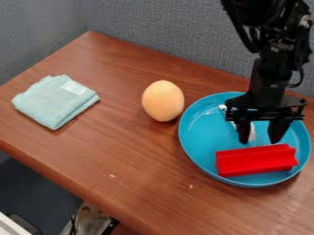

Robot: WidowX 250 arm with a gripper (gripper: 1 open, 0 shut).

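My black gripper (260,133) hangs over the blue plate (207,142) at the right, its fingers apart and pointing down around a small pale object (251,130), mostly hidden behind them; I cannot tell whether they touch it. A red block (255,161) lies on the front part of the plate, below my gripper.
An orange egg-shaped object (163,100) stands left of the plate. A folded pale teal cloth (55,100) lies at the far left. The middle and front of the wooden table (117,165) are clear. A grey padded wall borders the back.
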